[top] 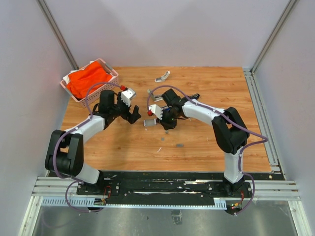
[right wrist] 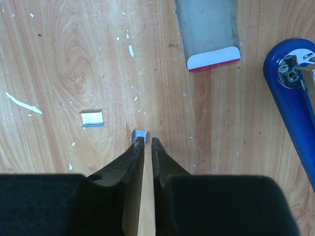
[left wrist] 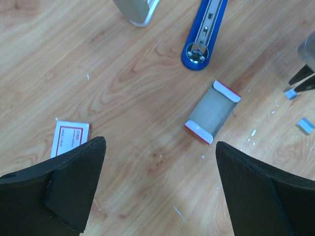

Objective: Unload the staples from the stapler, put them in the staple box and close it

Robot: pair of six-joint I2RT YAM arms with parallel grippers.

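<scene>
In the left wrist view the blue stapler lies with its channel facing up; in the right wrist view its blue body is at the right. A small strip of staples lies at the tips of my right gripper, whose fingers stand slightly apart; I cannot tell whether the strip is between them. Another short strip lies to its left. My left gripper is open above the table, left of the stapler, with nothing between its fingers.
A grey tray with white-red ends lies near the stapler, and a white box left of it. A pink basket with orange cloth stands at back left. The table's front middle is mostly clear.
</scene>
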